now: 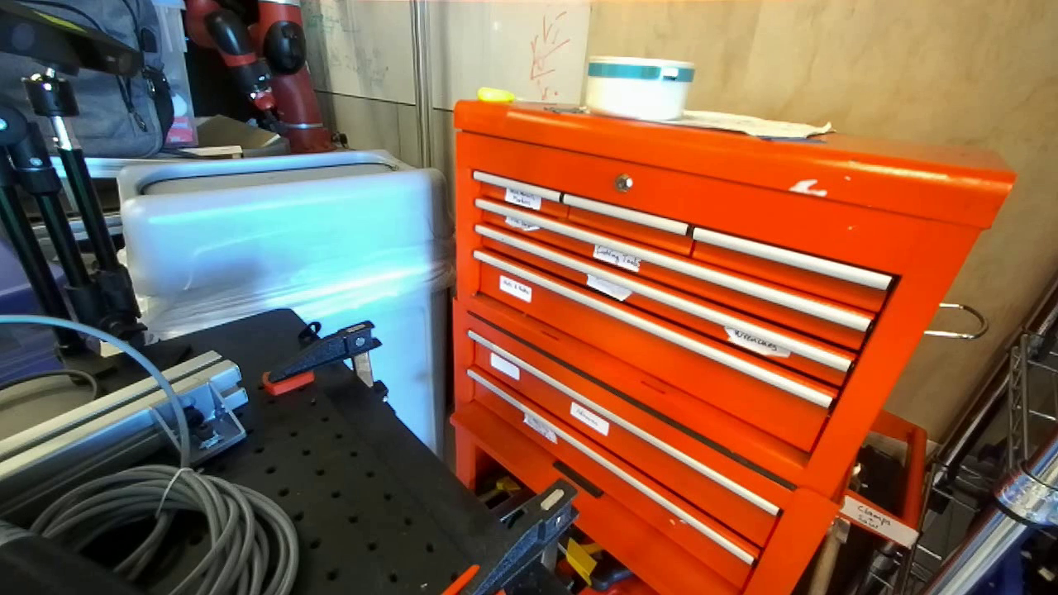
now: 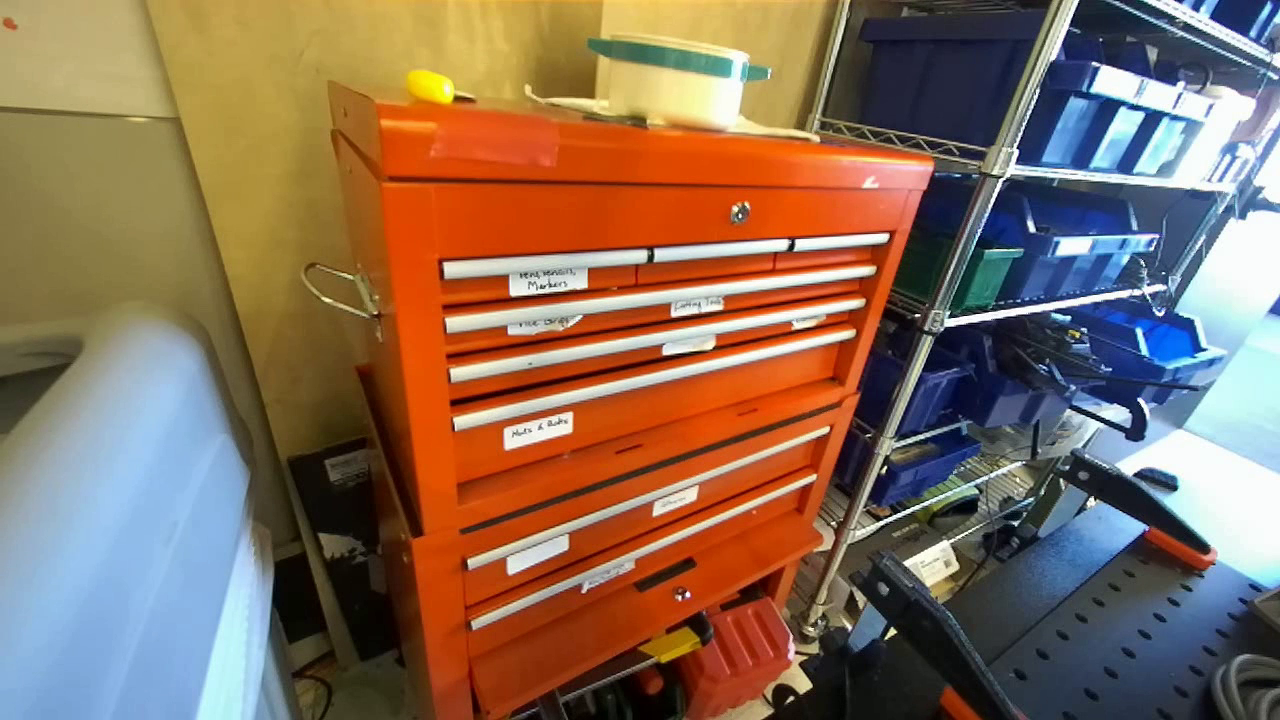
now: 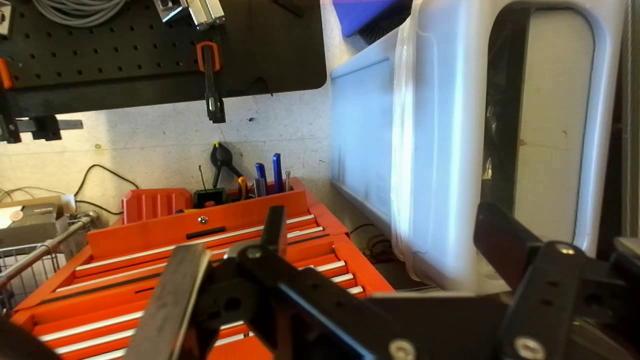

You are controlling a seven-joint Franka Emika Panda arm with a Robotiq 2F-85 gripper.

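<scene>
An orange-red tool chest (image 1: 635, 327) stands with its drawers shut, their long silver handles and white labels facing out. Exterior view 2 shows the same chest (image 2: 624, 450) from the other side. In the wrist view my gripper is open, its dark fingers (image 3: 274, 231) wide apart with nothing held between them. Below it in that view are the chest's front and drawer handles (image 3: 198, 240). How far the fingers are from the chest is hard to tell. Neither exterior view shows the gripper. On the chest's top sit a white, teal-rimmed container (image 1: 637, 94) and a yellow object (image 1: 496, 95).
A black perforated table (image 1: 347, 476) carries coiled grey cable (image 1: 228, 530) and clamps (image 1: 531, 535) at its edge. A large pale plastic-wrapped case (image 1: 288, 238) stands left of the chest. Wire shelving (image 2: 996, 162) with blue bins stands right of it in exterior view 2.
</scene>
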